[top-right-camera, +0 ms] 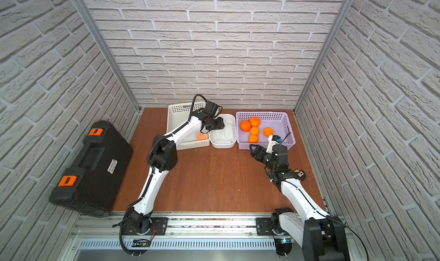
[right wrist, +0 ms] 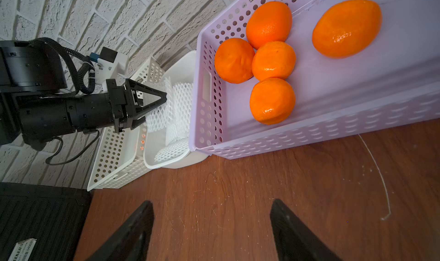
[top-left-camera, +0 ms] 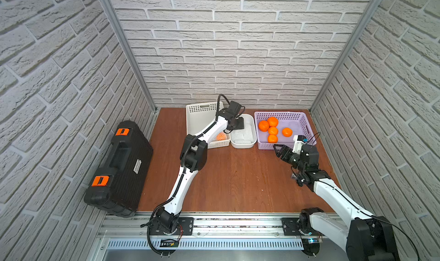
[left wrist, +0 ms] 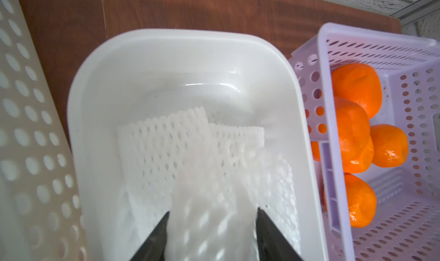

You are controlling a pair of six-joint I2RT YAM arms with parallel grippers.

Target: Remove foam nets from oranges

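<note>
My left gripper is over the white tub (left wrist: pixel 183 35), its fingers parted. A crumpled white foam net (left wrist: pixel 206 192), blurred and close to the camera, shows between them; whether it touches both fingers is unclear. More foam nets (left wrist: pixel 155 146) lie flat in the tub. A pinkish-orange item, apparently a netted orange (top-left-camera: pixel 221 136), sits at the front right of the white basket (top-left-camera: pixel 194 137), partly covered by the left arm. Several bare oranges (right wrist: pixel 270 100) rest in the lilac basket (right wrist: pixel 201 123). My right gripper is open and empty above the table before that basket.
Basket, tub and lilac basket stand side by side at the table's back. A black case (top-left-camera: pixel 120 169) stands at the left. Bare wood (top-left-camera: pixel 243 180) fills the table's front middle. The brick wall (top-left-camera: pixel 243 55) rises behind.
</note>
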